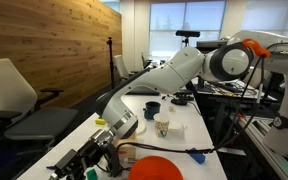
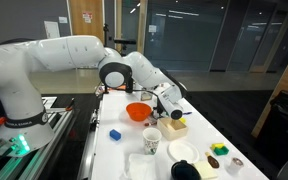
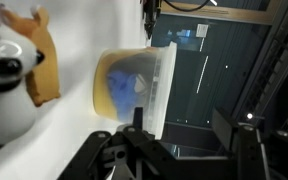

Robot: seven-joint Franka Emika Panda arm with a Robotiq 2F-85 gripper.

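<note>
My gripper shows at the bottom of the wrist view, its dark fingers apart and nothing visible between them. Ahead of it stands a translucent plastic tub [image 3: 162,75] with something blue [image 3: 124,85] inside. To the left are a black-and-white panda toy [image 3: 6,90] and an orange-brown toy [image 3: 44,55]. In exterior view 1 the gripper is at the lower left, close to a green object [image 1: 91,174]; its fingertips are hard to make out there. The arm partly hides the tub [image 2: 172,126] in exterior view 2.
An orange-red bowl [image 1: 156,168] lies beside the arm. On the white table are also a patterned cup [image 2: 150,140], a white plate [image 2: 183,150] and a blue item [image 2: 115,135]. A black cable hangs from the arm. Open table surrounds the blue item.
</note>
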